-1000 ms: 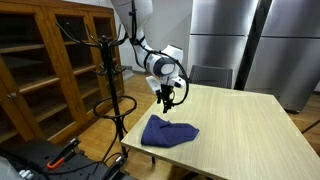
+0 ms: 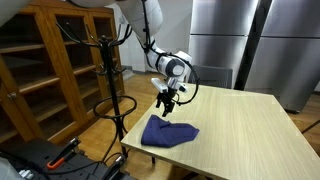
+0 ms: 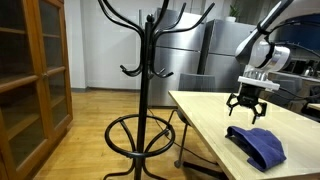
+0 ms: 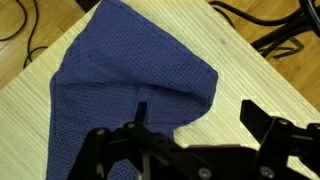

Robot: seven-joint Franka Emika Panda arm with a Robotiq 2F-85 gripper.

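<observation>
A dark blue cloth (image 2: 170, 133) lies folded and crumpled on the light wooden table near its front left corner. In the second exterior view the cloth (image 3: 258, 146) is low and uneven, with a flap towards the camera. Above and behind it, my gripper (image 2: 168, 106) points down, apart from the cloth. The wrist view shows the gripper open, its fingers spread wide with nothing held. One finger appears over the blue cloth (image 4: 130, 70), the other over bare wood. The cloth's lower part is hidden behind the gripper body.
A black coat stand (image 3: 145, 90) rises beside the table's left edge. Cables (image 4: 262, 22) run past the table edge. A grey chair (image 2: 212, 76) stands behind. The table's right side (image 2: 245, 125) is bare.
The cloth lies as before.
</observation>
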